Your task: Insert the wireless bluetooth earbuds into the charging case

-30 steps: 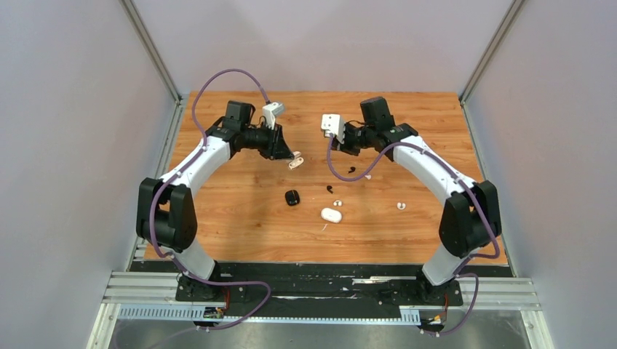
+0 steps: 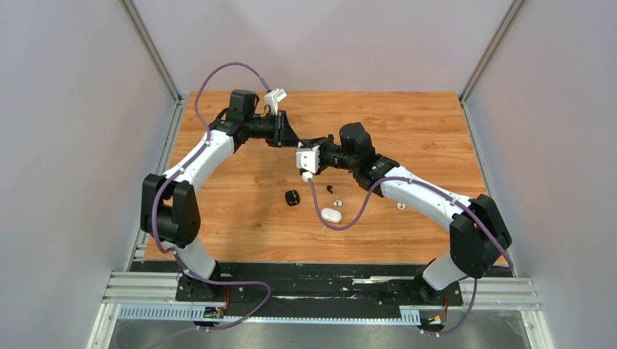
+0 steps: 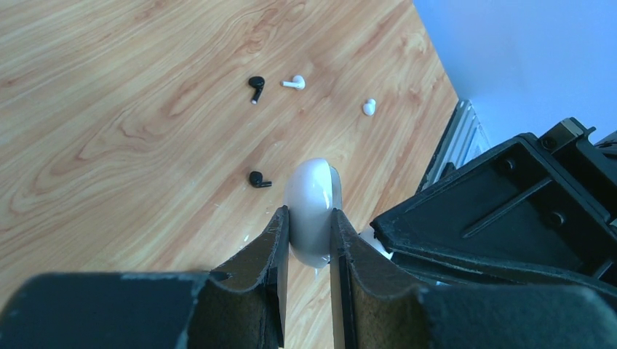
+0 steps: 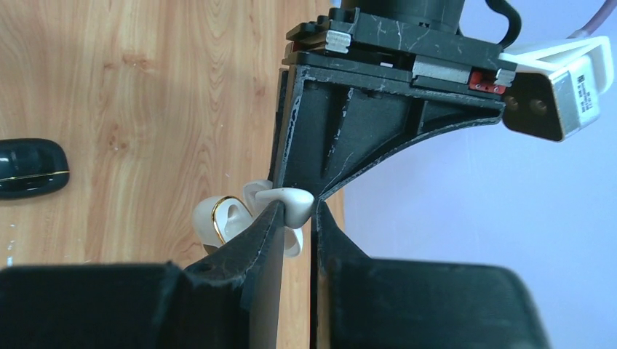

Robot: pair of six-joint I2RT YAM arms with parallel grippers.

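Note:
An open white earbud case with a gold rim (image 4: pixel 222 218) is held in my left gripper where my two grippers meet above the middle of the table. My left gripper has its fingers at the case's white end, with the case between them. My right gripper is shut on a white earbud at the open case. Loose on the table in the left wrist view lie a black earbud (image 3: pixel 256 83), another black earbud (image 3: pixel 256 179), a white earbud (image 3: pixel 295 82) and a further white piece (image 3: pixel 369 107).
A black case (image 2: pixel 292 197) and a closed white case (image 2: pixel 331 215) lie on the table below the grippers. The wooden table (image 2: pixel 240 233) is clear at the front left and back. Both arms are close together at the centre.
My right gripper has moved left and up from the right side to meet the left gripper at the white case; the left arm shifted slightly up.

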